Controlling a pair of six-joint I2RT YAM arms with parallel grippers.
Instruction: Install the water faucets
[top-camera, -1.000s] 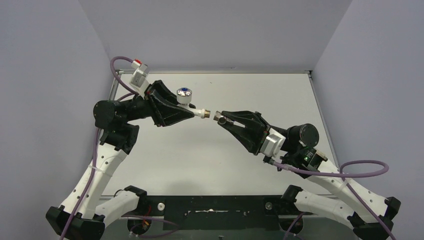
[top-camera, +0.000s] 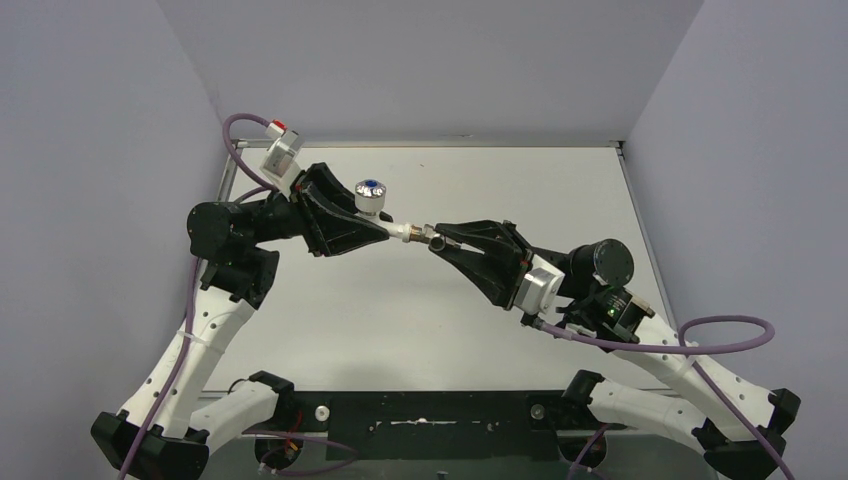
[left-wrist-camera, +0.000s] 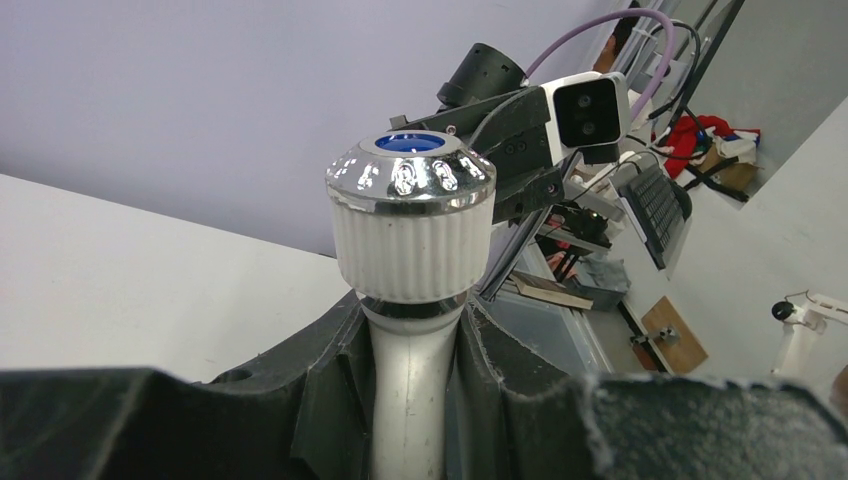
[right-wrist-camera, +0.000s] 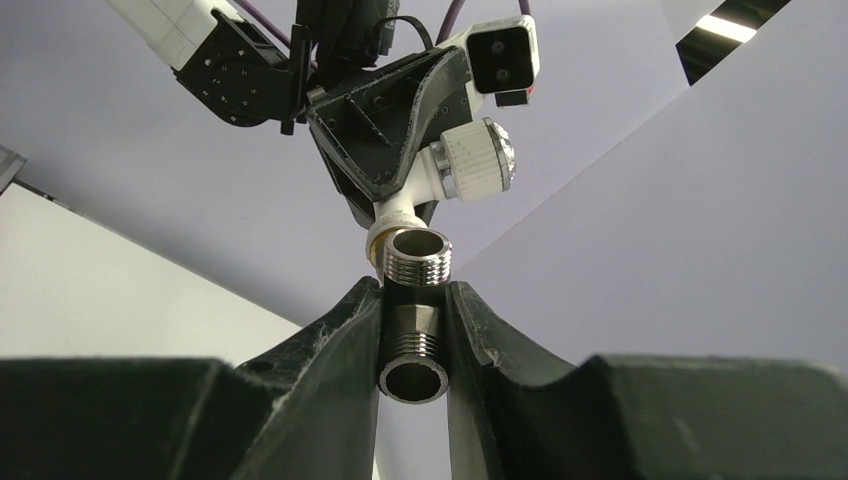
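A white faucet (left-wrist-camera: 410, 250) with a chrome cap and blue top is held upright in my left gripper (top-camera: 386, 225), which is shut on its white pipe body. Its brass threaded end faces right in the top view. My right gripper (top-camera: 447, 239) is shut on a metal threaded tee fitting (right-wrist-camera: 413, 320). In the top view the faucet's end and the metal fitting (top-camera: 436, 239) meet between the two grippers, with no clear gap. In the right wrist view the fitting's upper opening covers part of the joint, so I cannot tell whether the threads engage.
Below both arms, the white table (top-camera: 330, 320) is bare. Grey walls (top-camera: 430, 60) stand around it. Purple cables (top-camera: 730, 348) loop outward from both arms. A dark panel (top-camera: 425, 422) lies along the front edge.
The right gripper with its fitting has moved left toward the faucet, closing the gap that showed between their ends. The left arm looks nearly still.
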